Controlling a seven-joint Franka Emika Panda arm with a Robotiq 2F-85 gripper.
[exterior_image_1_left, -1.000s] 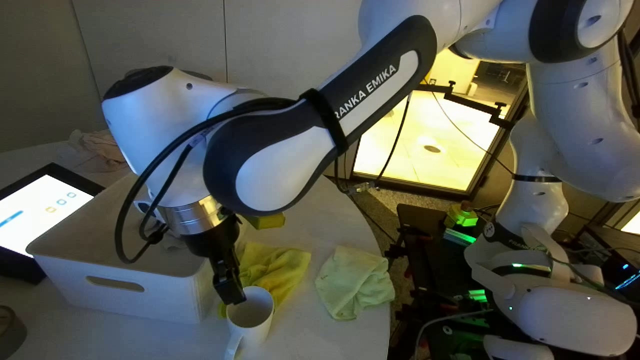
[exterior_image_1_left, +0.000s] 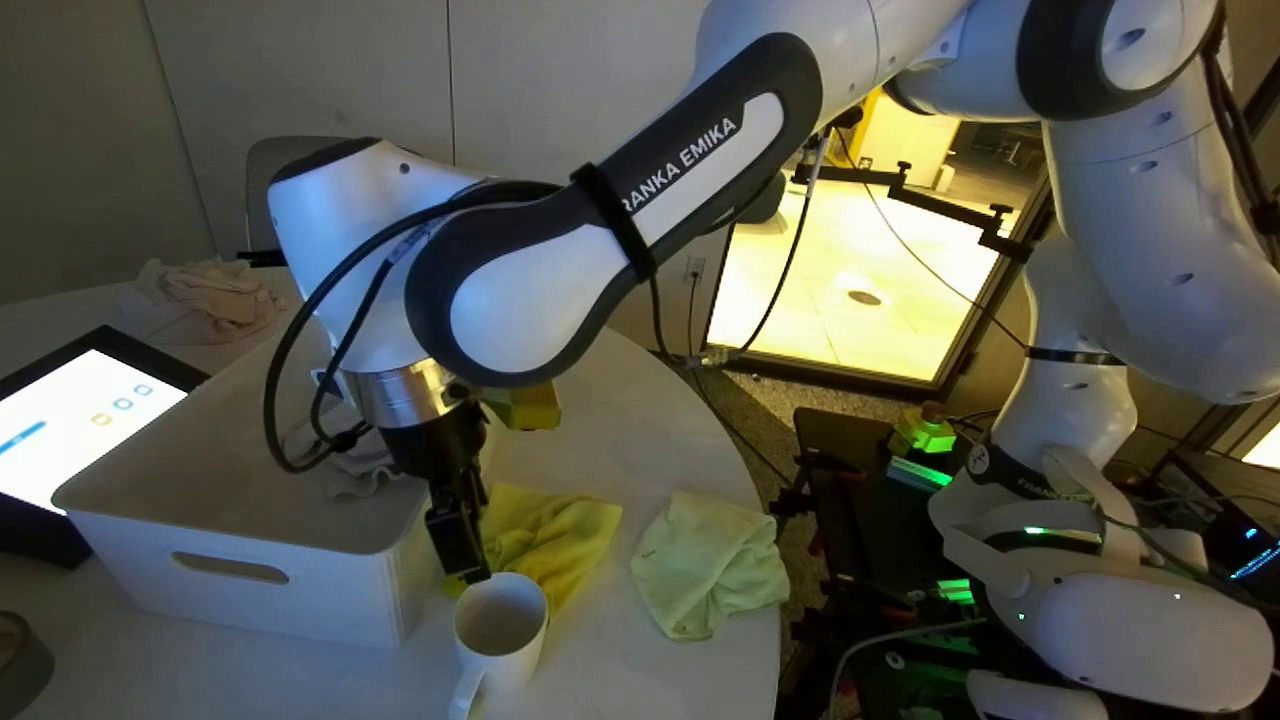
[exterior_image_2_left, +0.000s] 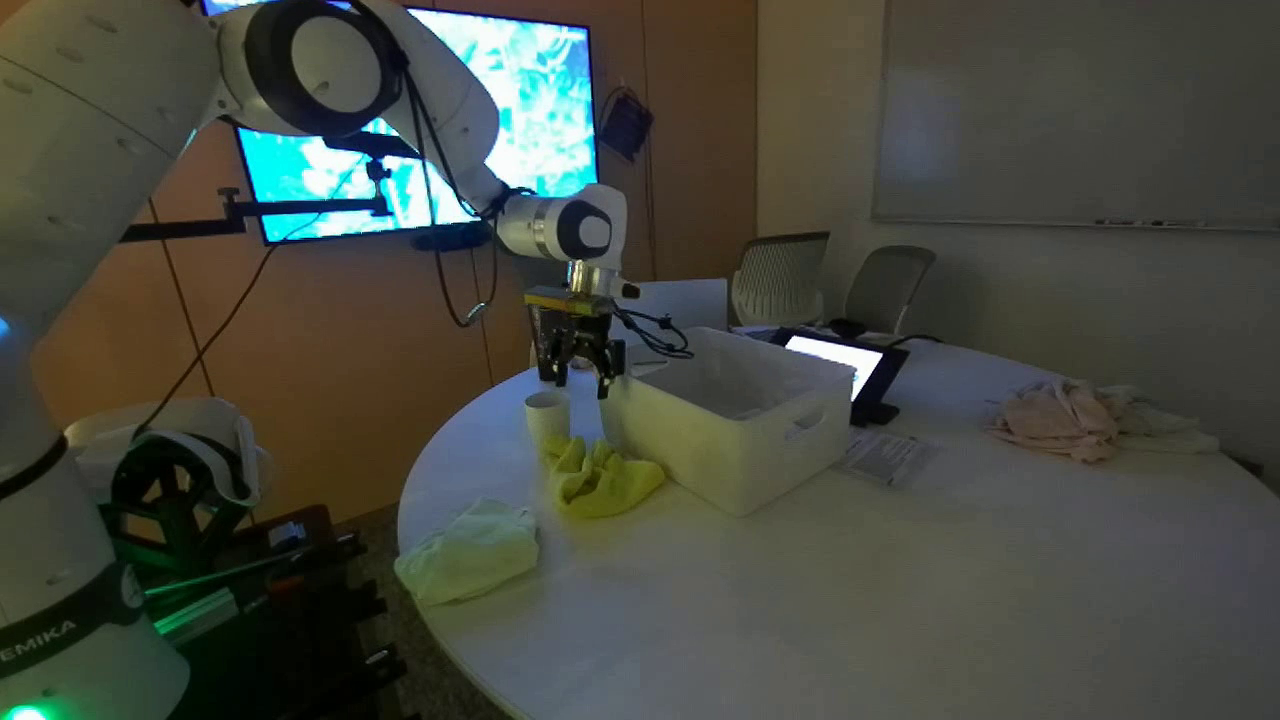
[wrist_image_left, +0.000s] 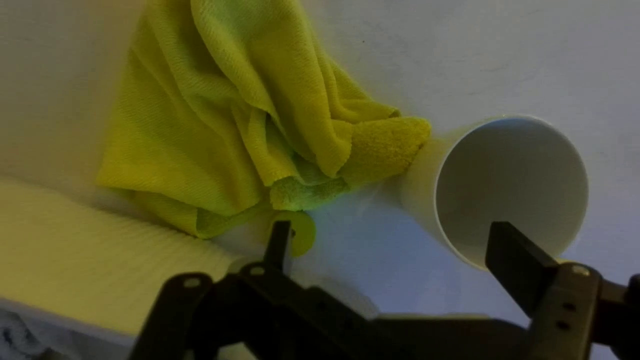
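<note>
My gripper is open, with its fingers wide apart and nothing held between them. A white mug (wrist_image_left: 510, 186) stands upright on the table, its open mouth partly overlapped by one finger in the wrist view. In the first exterior view the mug (exterior_image_1_left: 500, 630) shows its handle toward the camera, and my gripper (exterior_image_1_left: 468, 570) hangs just above its rim. Beside the mug lies a crumpled yellow cloth (wrist_image_left: 234, 114), one end close against its side. A small round yellow object (wrist_image_left: 304, 233) sits between cloth and gripper, partly hidden by a finger.
A white bin (exterior_image_2_left: 732, 450) borders the yellow cloth; a greyish cloth (wrist_image_left: 21, 336) shows inside. Near the table edge rests a pale green cloth (exterior_image_2_left: 474, 554). Farther off are a lit tablet (exterior_image_2_left: 840, 354) and pinkish cloths (exterior_image_2_left: 1062, 420). The table's near part is clear in the second exterior view.
In the first exterior view, my arm and gripper have shifted back, away from the camera, and the fingertips appear slightly higher over the mug. Mug, cloths and bin have stayed put.
</note>
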